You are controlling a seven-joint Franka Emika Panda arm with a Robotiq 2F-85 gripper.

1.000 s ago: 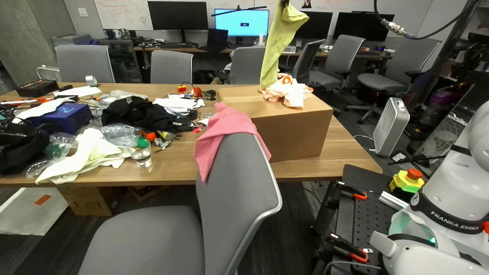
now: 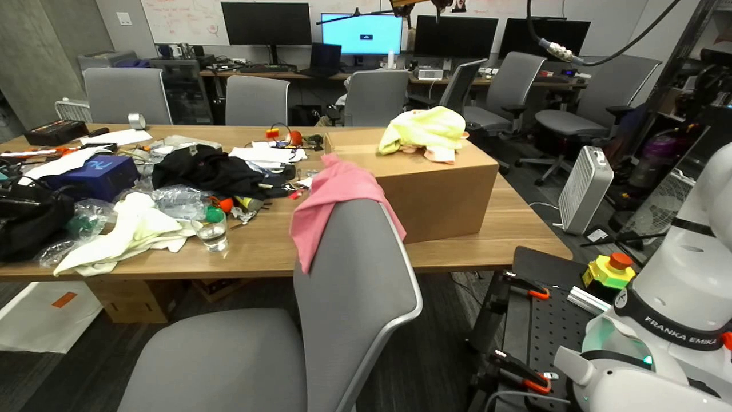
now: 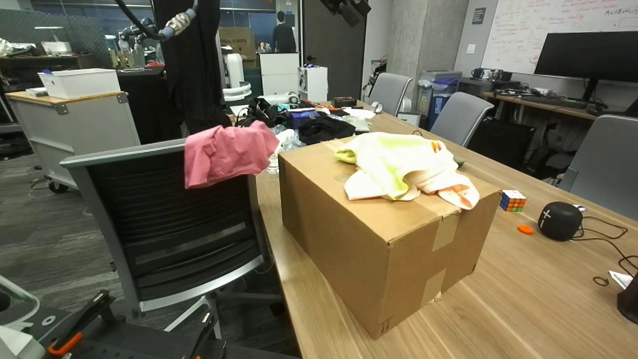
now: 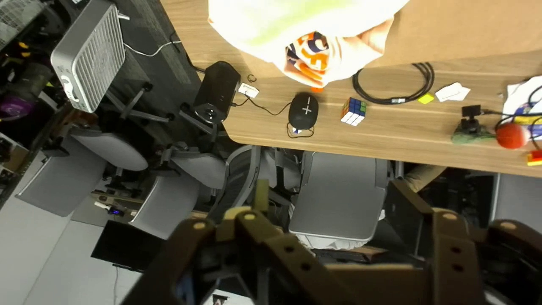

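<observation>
A yellow and white cloth (image 2: 423,130) lies crumpled on top of the large cardboard box (image 2: 439,199). In exterior view 2 the cloth (image 3: 406,164) hangs a little over the box edge, with an orange pattern at its right end. High above the box, at the top edge of exterior view 1, is my gripper (image 2: 424,7), clear of the cloth. The wrist view shows its fingers standing apart, so the gripper is open and nothing is between them; the cloth (image 4: 305,30) appears at the top there.
A pink cloth (image 2: 337,199) drapes over the grey chair's backrest. Clutter, including a black cloth (image 2: 206,168) and a glass of water (image 2: 213,233), covers the left of the table. A speaker (image 3: 560,220) and a Rubik's cube (image 3: 512,200) sit beside the box.
One second ago the yellow cloth hung stretched downward from the gripper, its lower end on the box. It has been let go and dropped in a heap; the gripper has shifted slightly left.
</observation>
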